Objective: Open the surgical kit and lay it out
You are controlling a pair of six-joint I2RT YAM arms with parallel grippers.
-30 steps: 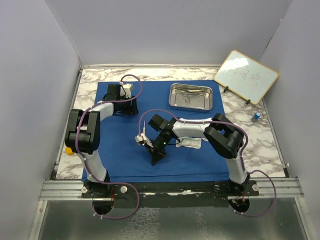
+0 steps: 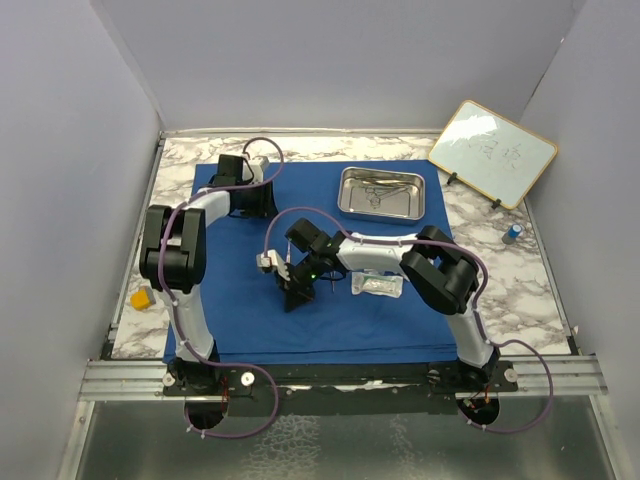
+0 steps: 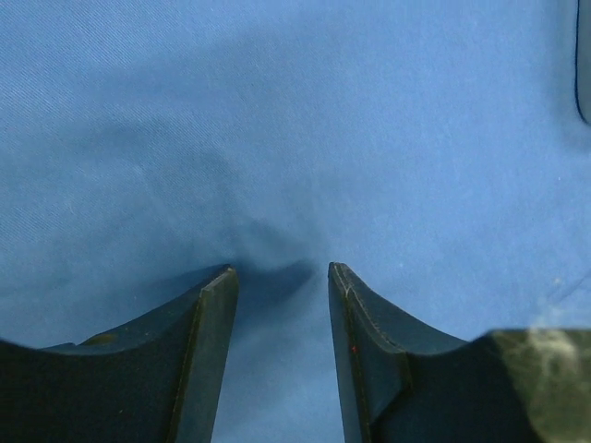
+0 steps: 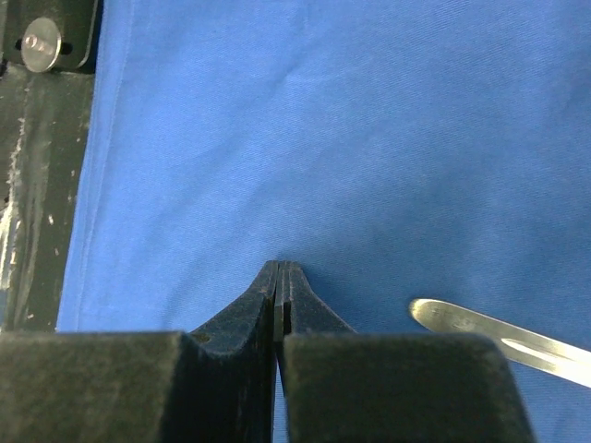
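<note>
A blue drape (image 2: 250, 300) lies spread over the table. My left gripper is part open above the drape's upper left area, with only cloth showing between its fingers. Low over the drape's lower middle, my right gripper is shut, and nothing shows between its tips. To its right in the right wrist view lies the rounded end of a flat metal instrument (image 4: 499, 337). The steel tray (image 2: 405, 206) at the upper right holds scissors-like instruments (image 2: 376, 190). Below it lies a white packet (image 2: 377, 285), partly behind my right arm.
A whiteboard (image 2: 490, 150) leans at the back right, with a small blue-capped bottle (image 2: 512, 233) nearby. At the left edge sits a yellow block (image 2: 142, 298). The drape's lower left is clear.
My right gripper has moved up and left across the drape. The left arm has shifted slightly to the right, uncovering more of the yellow block. The tray has not moved.
</note>
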